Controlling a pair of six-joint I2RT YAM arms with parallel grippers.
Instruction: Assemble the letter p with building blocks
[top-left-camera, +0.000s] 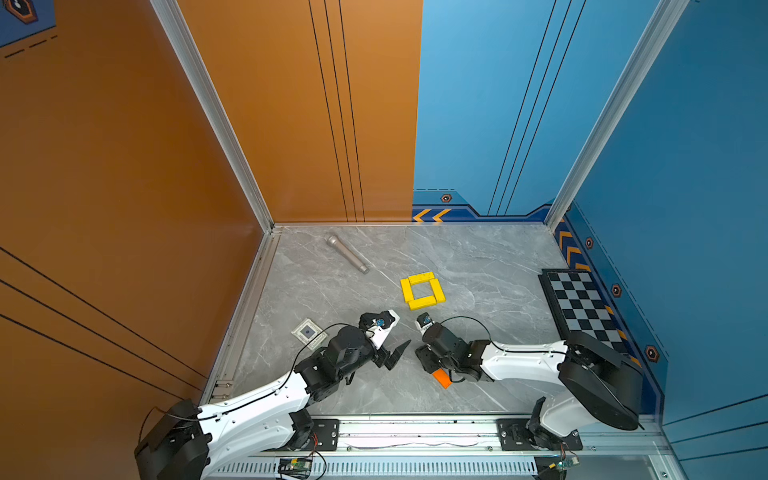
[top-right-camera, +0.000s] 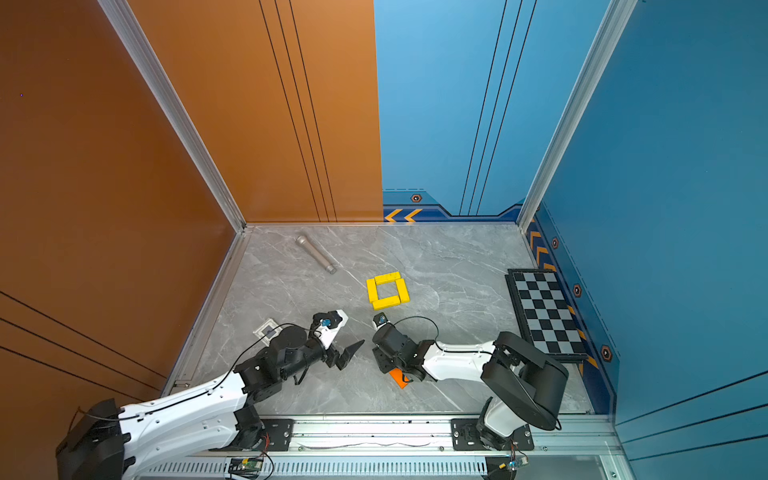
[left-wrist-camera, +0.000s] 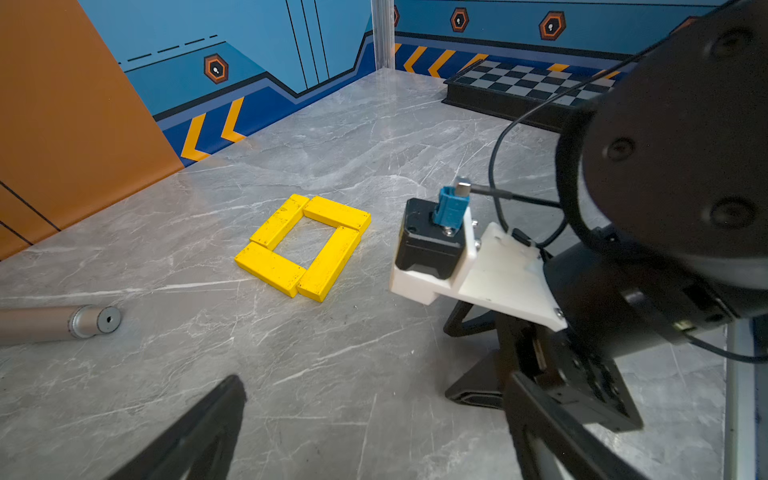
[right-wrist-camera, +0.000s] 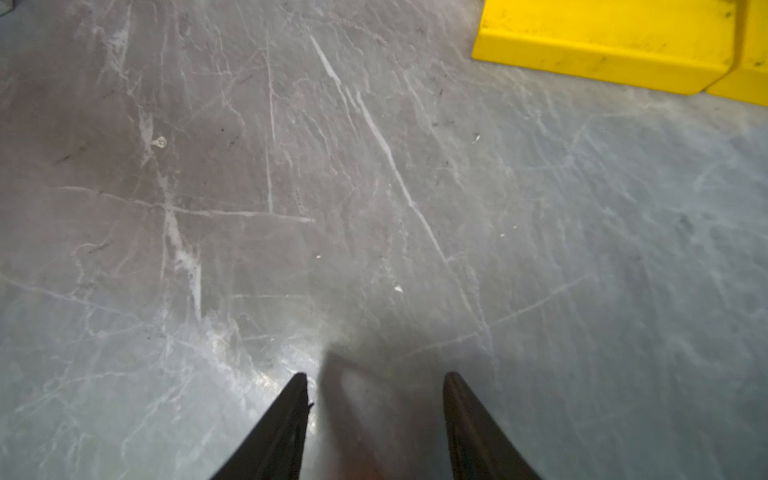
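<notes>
Several yellow blocks (top-left-camera: 423, 302) form a closed square on the grey floor, clear in both top views and the left wrist view. An orange block (top-left-camera: 443, 379) shows partly from under the right arm; the rest is hidden. In the right wrist view, my right gripper has its fingertips apart, with bare floor and shadow beyond them and only a faint reddish patch at the bottom edge. It is on the near side of the yellow square. To its left, my left gripper stands wide open, empty, above bare floor.
A metallic cylinder (top-left-camera: 348, 253) lies at the back left. Near the left arm is a small pale square piece (top-left-camera: 307, 331). A checkered board (top-left-camera: 586, 300) sits at the far right. Floor around the yellow square is free; the two grippers are close together.
</notes>
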